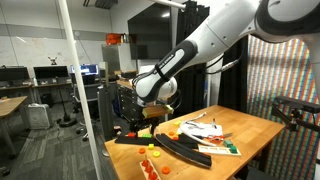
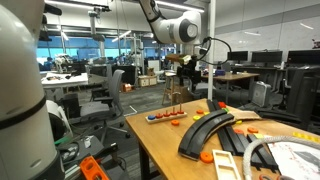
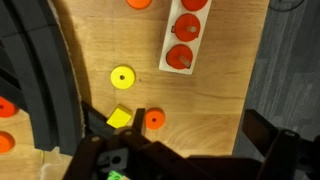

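Note:
My gripper stands open in the wrist view, with a finger at each side of the lower frame and nothing held between. Beneath it on the wooden table lie a yellow disc (image 3: 123, 77), an orange disc (image 3: 155, 119) and a yellow block (image 3: 119, 117). Farther up is a pale strip (image 3: 182, 48) bearing red discs on pegs. In exterior view 1 the gripper (image 1: 143, 119) hangs over the left part of the table, above the strip's far end.
Black curved track pieces (image 3: 42, 75) lie along the left in the wrist view. A whitish frame (image 2: 229, 165) and several coloured pieces occupy the table's other half. Bare wood (image 1: 250, 128) stretches to the right in exterior view 1. The table edge runs close beside the strip.

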